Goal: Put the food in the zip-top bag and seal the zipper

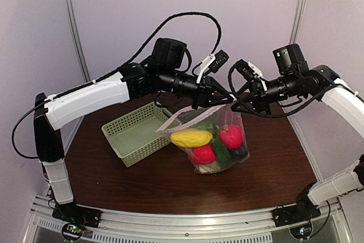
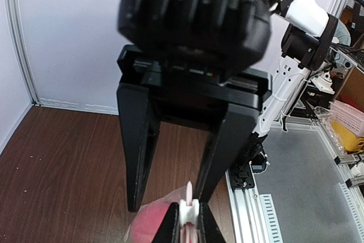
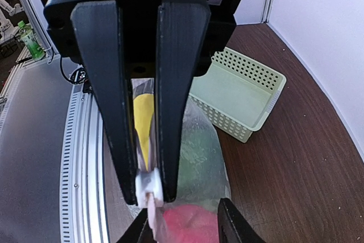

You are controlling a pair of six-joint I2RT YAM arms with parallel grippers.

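Note:
The clear zip top bag [image 1: 170, 124] hangs above the table with food inside: a yellow piece [image 1: 191, 138], a red piece [image 1: 231, 136], a second red piece [image 1: 203, 153] and a dark green one [image 1: 220, 152]. My left gripper is shut on the bag's top edge, where a white piece [image 2: 189, 211] shows between its fingers. Facing it closely, my right gripper stands part open, its fingers [image 2: 136, 140] on either side of the bag's upper corner. The zipper's state along the whole top cannot be made out.
A pale green basket [image 1: 128, 162] stands empty on the table, left of and behind the bag. Both arms meet closely over the bag. The table's front and right parts [image 1: 278, 169] are bare.

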